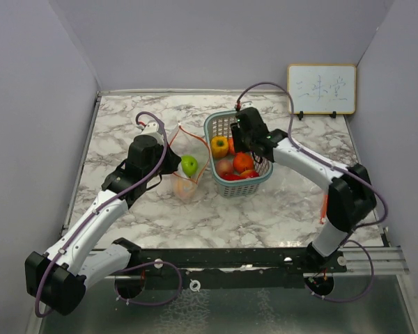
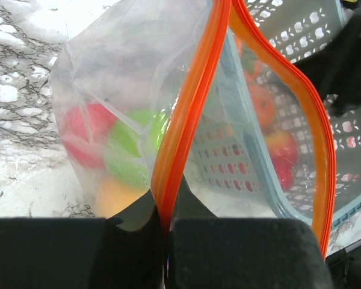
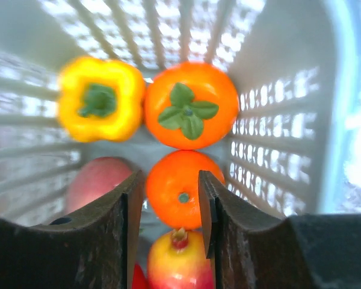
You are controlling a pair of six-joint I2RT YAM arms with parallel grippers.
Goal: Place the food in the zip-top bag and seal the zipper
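Note:
The clear zip top bag (image 2: 78,66) has an orange zipper edge (image 2: 189,114), and its mouth gapes toward the basket. My left gripper is shut on that edge. Inside the bag are a green fruit (image 2: 132,147), a red one (image 2: 87,135) and a yellow-orange one (image 2: 117,195). Over the food basket (image 1: 226,189) hangs my right gripper, its fingers a little apart. A round orange fruit (image 3: 183,189) appears in the gap, but contact is unclear. Around it are a leafy tomato (image 3: 195,99), a yellow pepper (image 3: 102,102), a pinkish round item (image 3: 96,180) and a red-yellow fruit (image 3: 180,262).
The basket stands right beside the bag, its high walls close around the right gripper. A small whiteboard (image 1: 322,89) stands at the back right. Bare marble tabletop (image 1: 285,216) lies in front of the basket.

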